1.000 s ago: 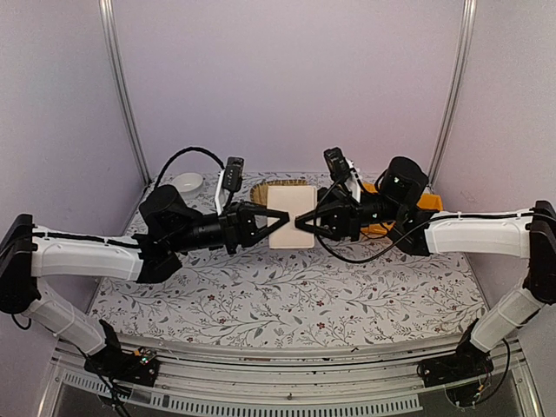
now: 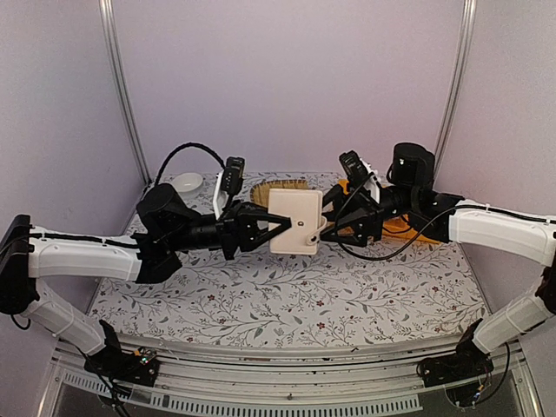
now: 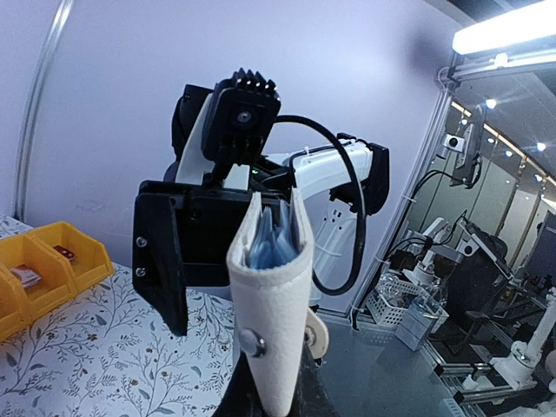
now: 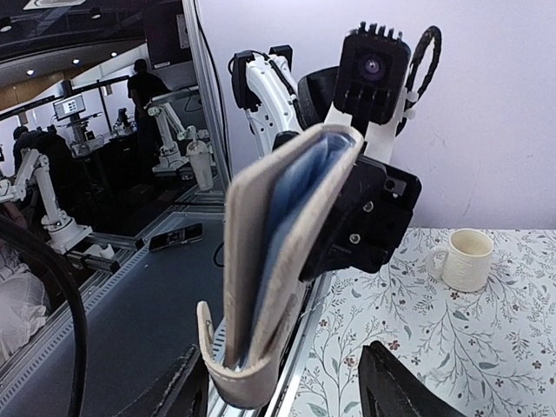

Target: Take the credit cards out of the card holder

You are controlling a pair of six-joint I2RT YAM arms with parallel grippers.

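Note:
A cream card holder (image 2: 296,221) is held upright in the air, my left gripper (image 2: 278,224) shut on its left side. Its snap strap stands loose: the tab (image 3: 315,334) sticks out on one side, apart from the metal stud (image 3: 252,341). Between the holder's walls, the bluish edges of the cards (image 3: 273,246) show in the left wrist view. My right gripper (image 2: 328,224) is beside the holder's right edge, fingers apart. In the right wrist view the holder rises beside its left finger (image 4: 187,382), with nothing seen gripped between the fingers.
Orange bins (image 3: 54,269) stand at the right back of the table. Farther back are a wicker basket (image 2: 261,193) and a white plate (image 2: 187,182). A white mug (image 4: 466,261) stands on the flowered cloth. The table's front is clear.
My right gripper was shut at the holder's right edge; it has opened and drawn back right. The strap tab now sticks out there. The left arm has stayed nearly still.

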